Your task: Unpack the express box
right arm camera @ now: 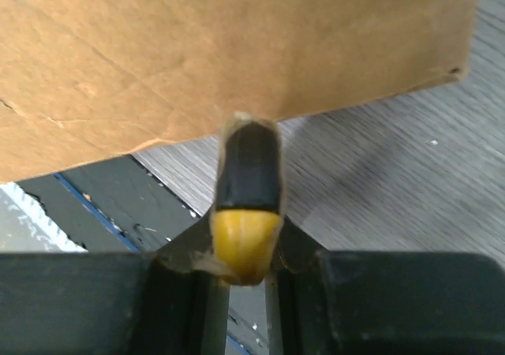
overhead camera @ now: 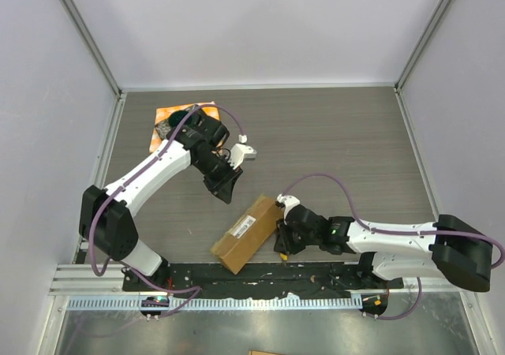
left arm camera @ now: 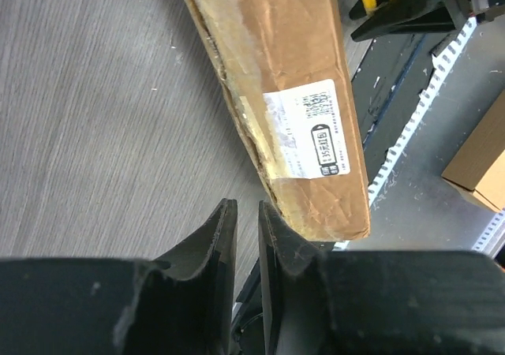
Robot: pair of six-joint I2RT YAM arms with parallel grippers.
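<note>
The brown cardboard express box (overhead camera: pixel 246 233) lies aslant near the table's front edge, with its white label (left arm camera: pixel 308 130) facing up and tape along one edge. In the top view my right gripper (overhead camera: pixel 282 247) is against the box's right end. A yellow-and-black tool (right arm camera: pixel 246 233) is clamped in this gripper; its dark end points at the box's lower edge, and I cannot tell whether they touch. My left gripper hangs behind and left of the box, apart from it. Its fingers are nearly together, with nothing visible between them.
At the back left a dark basket with a green round item (overhead camera: pixel 180 118) stands on an orange checked cloth (overhead camera: pixel 164 100), partly behind the left arm. Another brown box (left arm camera: pixel 481 154) lies beyond the front edge. The table's middle and back right are clear.
</note>
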